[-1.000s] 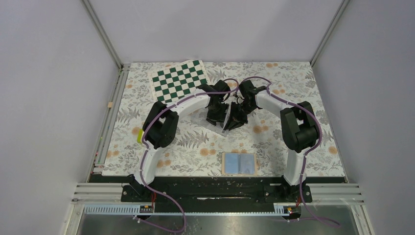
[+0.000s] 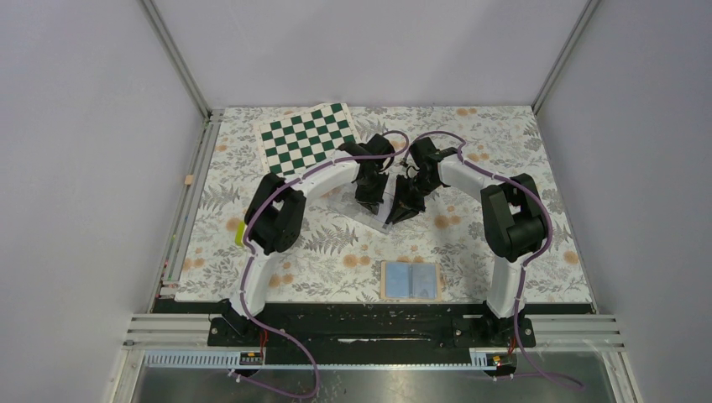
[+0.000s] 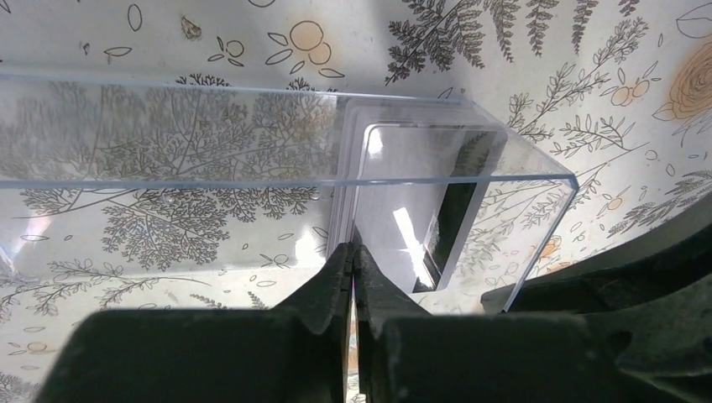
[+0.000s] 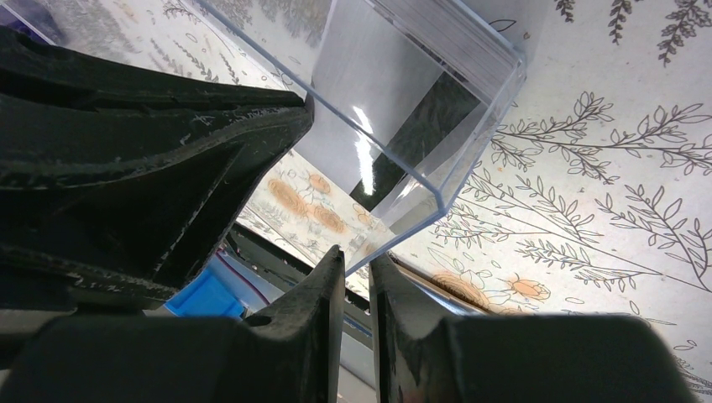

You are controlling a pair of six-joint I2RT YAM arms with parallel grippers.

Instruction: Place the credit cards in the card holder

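Note:
Pale cards, the front one a white card (image 3: 399,201) with a black stripe, lean inside a long clear box (image 3: 168,183). Against the front card's lower left edge rests my left gripper, shut, with nothing visible between its fingers. In the right wrist view the same white card (image 4: 369,84) shows through the plastic. My right gripper is shut on the corner rim of the clear box. Near the table's front edge lies the card holder (image 2: 410,280), spread flat with two bluish pockets.
A green-and-white checkered sheet (image 2: 309,138) lies at the back left. Something yellow (image 2: 240,233) shows beside the left arm. Both arms meet closely over the clear box; the table on the right and in front is mostly bare.
My left gripper has shifted slightly toward the back. A wider patch of white card shows between the two grippers. The right arm has barely moved, and the holder is in the same place.

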